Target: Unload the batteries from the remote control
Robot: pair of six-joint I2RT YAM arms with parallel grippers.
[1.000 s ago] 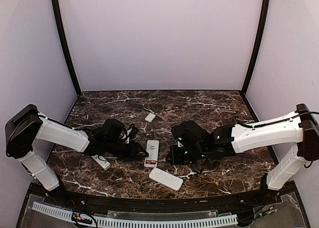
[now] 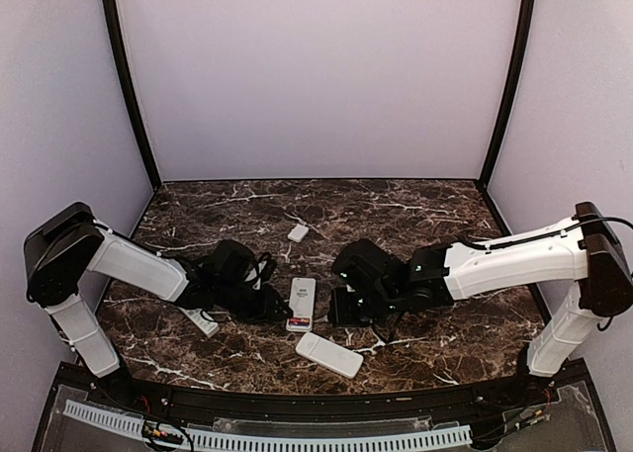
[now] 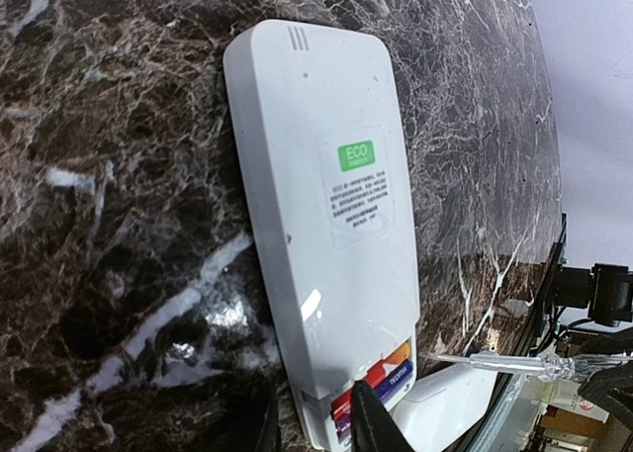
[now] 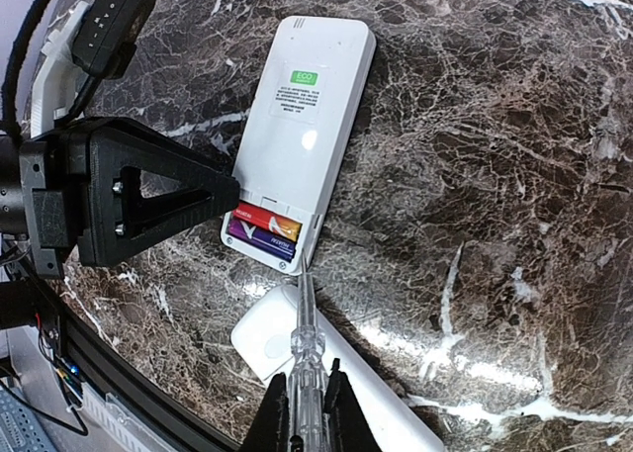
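The white remote [image 2: 302,296] [image 3: 326,205] [image 4: 297,116] lies back-up, its battery bay uncovered at the near end, showing a red battery [image 4: 265,218] and a purple battery [image 4: 259,239]. My left gripper is at the bay's left end, its black fingertips low against the remote; how far apart they stand is partly out of frame. My right gripper is shut on a clear, thin pointed tool [image 4: 308,333], whose tip is just short of the remote, beside the bay.
A second white piece [image 2: 328,354] lies in front of the remote, a small white object [image 2: 298,232] behind it. Another white item [image 2: 201,320] lies under my left arm. The rear of the table is clear.
My left gripper has shifted slightly right toward the battery bay. The right arm has moved a little left. The remote looks unmoved.
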